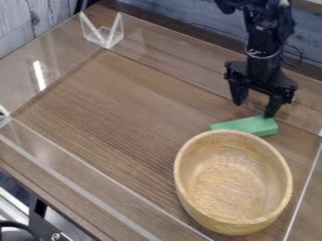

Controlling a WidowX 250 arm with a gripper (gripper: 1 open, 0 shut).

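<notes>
The black gripper [259,94] hangs from the arm at the right rear of the table, just above and behind a green block [244,125]. Its fingers are spread open, with nothing seen held between them. The green block lies flat on the wood, behind a large tan round wooden bowl.
A clear wire-like holder [104,30] stands at the back left. The left and middle of the wooden table [113,113] are bare. The table's edge runs along the lower left.
</notes>
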